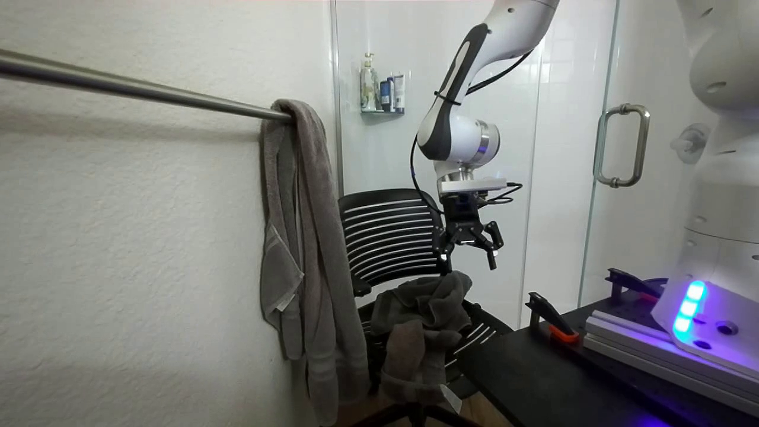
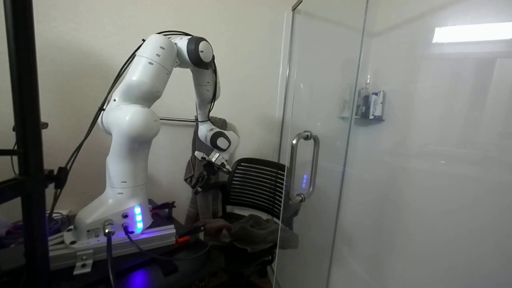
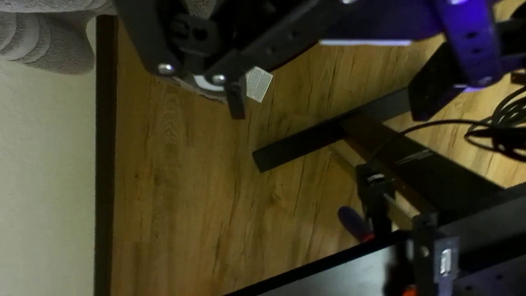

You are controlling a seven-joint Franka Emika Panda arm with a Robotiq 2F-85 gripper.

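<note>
My gripper (image 1: 467,258) hangs open, fingers pointing down and nothing between them, above the chair seat in exterior view 1. Below it, apart from the fingers, a crumpled grey towel (image 1: 431,302) lies on the black chair (image 1: 392,235) and droops over the seat's front. A second grey towel (image 1: 324,249) drapes over the end of the wall bar (image 1: 135,89). In the wrist view the two fingers stand wide apart over the wooden floor (image 3: 197,197). Part of a grey towel (image 3: 54,42) shows at that view's top left corner.
A black table (image 1: 548,377) with clamps (image 1: 551,318) and the arm's base stands at the right. Behind the chair is a glass shower door with a metal handle (image 1: 633,146). Bottles (image 1: 369,85) sit on a corner shelf. The wall is close at the left.
</note>
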